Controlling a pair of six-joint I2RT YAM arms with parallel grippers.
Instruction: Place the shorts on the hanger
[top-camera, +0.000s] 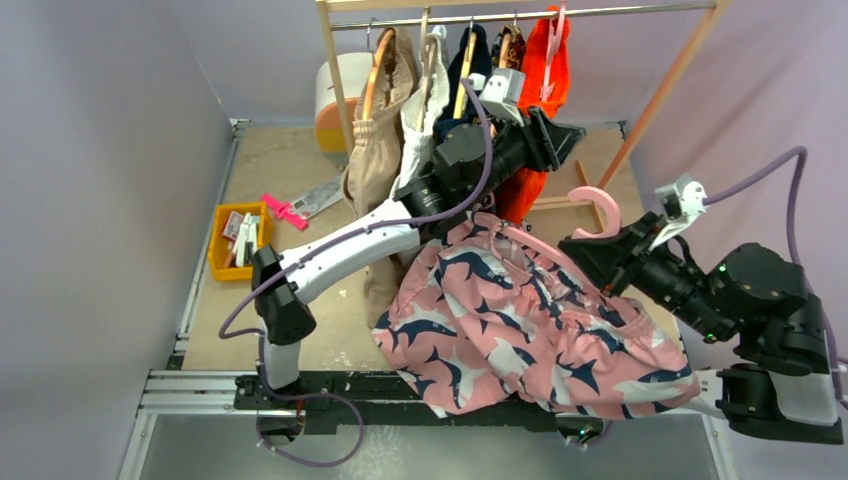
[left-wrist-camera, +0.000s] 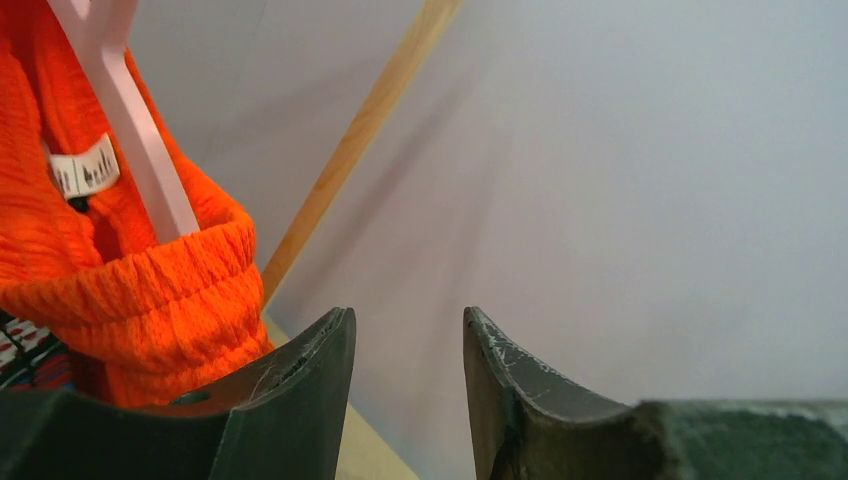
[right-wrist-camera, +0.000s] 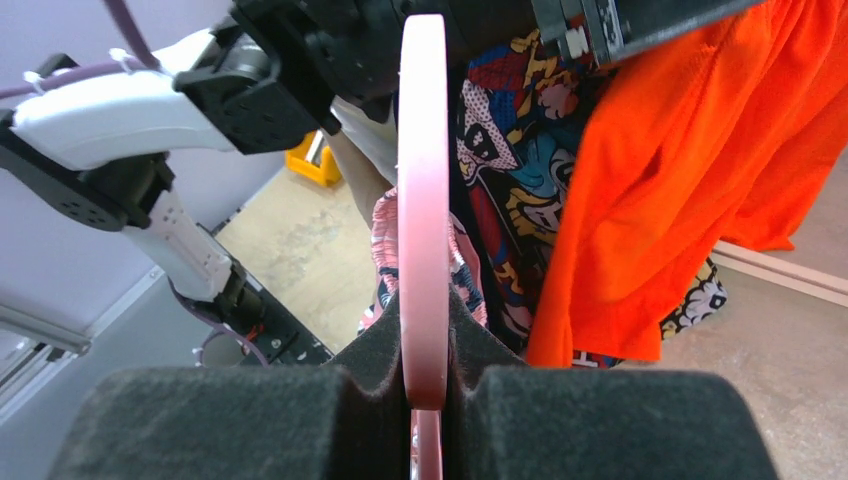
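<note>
Pink shorts with a dark and white shark print (top-camera: 500, 320) hang over the front of the table, their waistband around the pink hanger (top-camera: 603, 212). My right gripper (top-camera: 594, 268) is shut on the hanger near the base of its hook; in the right wrist view the pink hanger (right-wrist-camera: 424, 200) runs upright between the fingers. My left gripper (top-camera: 568, 148) is up by the orange garment, clear of the shorts. In the left wrist view its fingers (left-wrist-camera: 325, 385) stand apart with nothing between them.
A metal rail (top-camera: 630, 11) at the back carries several hung garments, the orange one (left-wrist-camera: 150, 310) rightmost and close to my left gripper. The rail right of it is bare. A wooden post (top-camera: 660, 100) slants at right. A yellow bin (top-camera: 218, 245) sits left.
</note>
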